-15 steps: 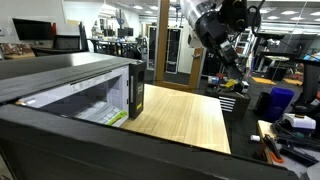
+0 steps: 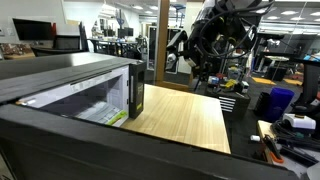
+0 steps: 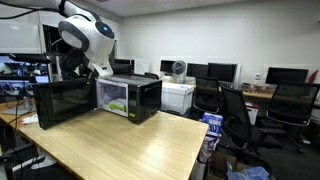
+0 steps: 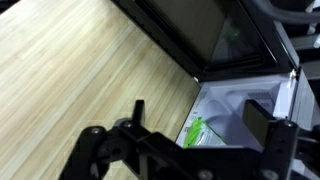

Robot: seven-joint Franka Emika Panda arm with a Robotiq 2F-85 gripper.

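Note:
A black microwave (image 3: pixel 135 93) stands on the wooden table with its door (image 3: pixel 65 100) swung open. Its pale interior (image 4: pixel 228 108) shows in the wrist view, where a green item (image 4: pixel 203 133) lies inside; what it is exactly cannot be made out. My gripper is open, its two dark fingers wide apart with nothing seen between them. In exterior view 1 the arm's dark end (image 2: pixel 200 72) hangs above the table's far right part, clear of the microwave. The fingers are too small to read there.
Most of the wooden tabletop (image 3: pixel 140 147) is bare. A blue and white box (image 3: pixel 211 137) stands beyond the table's edge, near several office chairs. The open door fills much of the space beside the microwave opening.
The arm has shifted and turned in exterior view 1. Its lower end has swung left from the right side and now points down. The microwave and the green item look unmoved.

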